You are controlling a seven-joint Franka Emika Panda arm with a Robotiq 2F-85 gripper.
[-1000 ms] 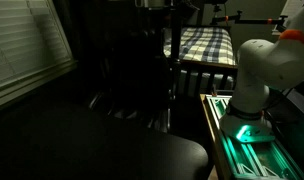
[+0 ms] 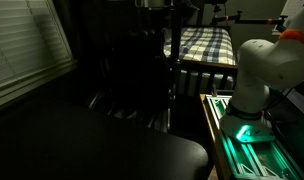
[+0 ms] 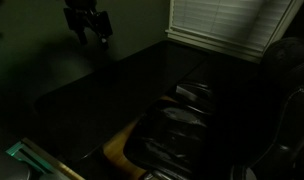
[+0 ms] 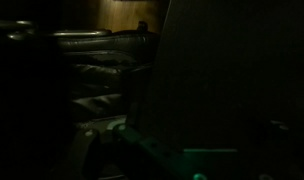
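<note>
The room is very dark, and no loose object shows on the black tabletop (image 2: 102, 140). In exterior view 2 my gripper (image 3: 93, 40) hangs as a dark shape above the far left part of the table. Its fingers are too dim to tell whether they are open or shut. The wrist view looks down on the dark table surface (image 4: 222, 80) and its edge; the gripper parts low in that view are almost lost in shadow. Whether anything is between the fingers cannot be made out.
Black leather-like chairs (image 3: 177, 135) stand along the table's side, with wooden floor (image 3: 119, 150) showing between. A window with blinds (image 3: 227, 22) is at the back. The white arm base (image 2: 247, 110) stands on a wood-edged stand at the right. A bed with checked cover (image 2: 204, 45) lies behind.
</note>
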